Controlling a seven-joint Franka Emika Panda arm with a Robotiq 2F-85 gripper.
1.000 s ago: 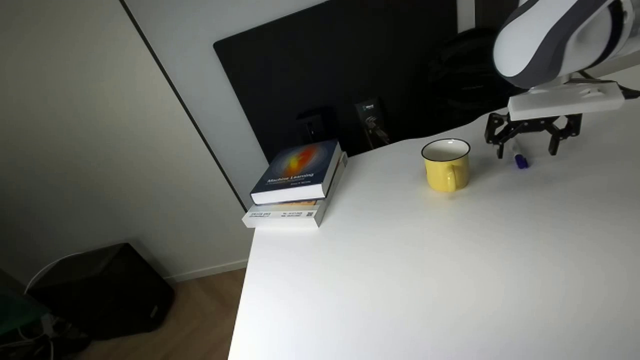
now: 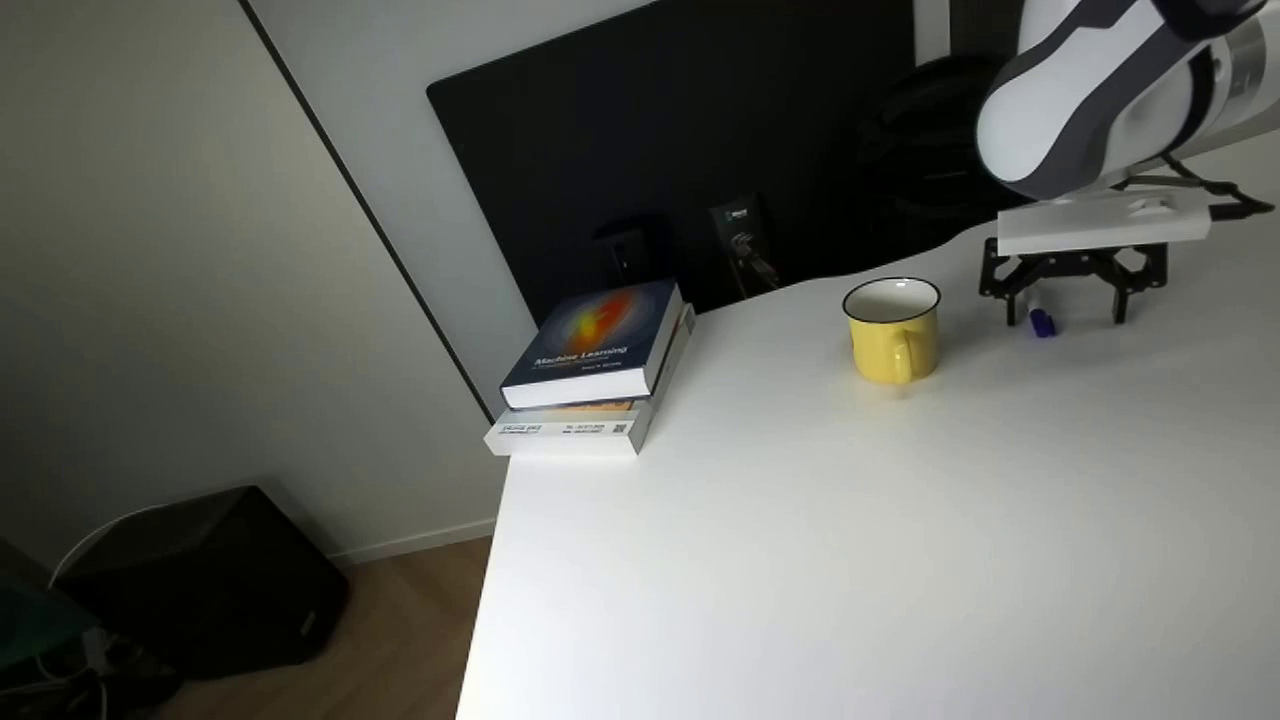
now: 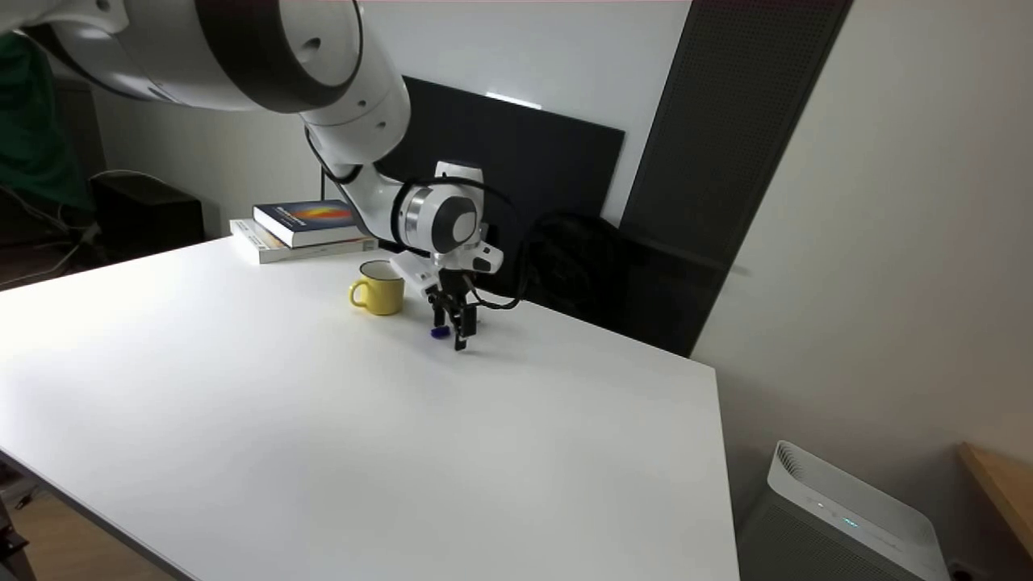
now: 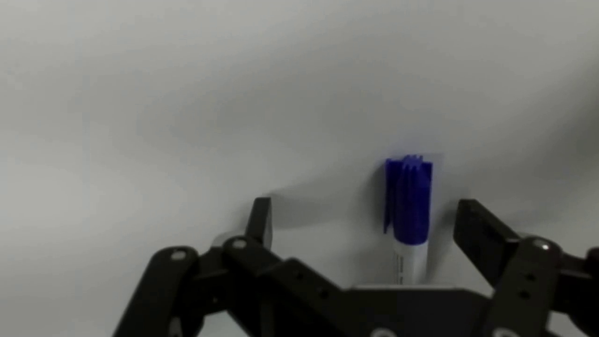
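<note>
A white marker with a blue cap (image 4: 412,202) lies on the white table, its rear part hidden behind the gripper body in the wrist view. My gripper is open, low over the table, with its fingers on either side of the marker and touching neither side of it. The marker sits nearer the right-hand finger (image 4: 480,236) in that view. In exterior view 1 the blue cap (image 2: 1042,324) shows between the fingertips, closer to the left one. A yellow enamel mug (image 2: 895,342) with a dark rim stands upright to the left of the gripper.
Two stacked books (image 2: 594,348) lie at the table's back left corner, beyond the mug. A flat black panel is behind the table. The front and middle of the table (image 3: 387,436) are clear.
My gripper has come down closer to the table and levelled out, its fingers now lower around the marker. The marker and mug have not visibly moved.
</note>
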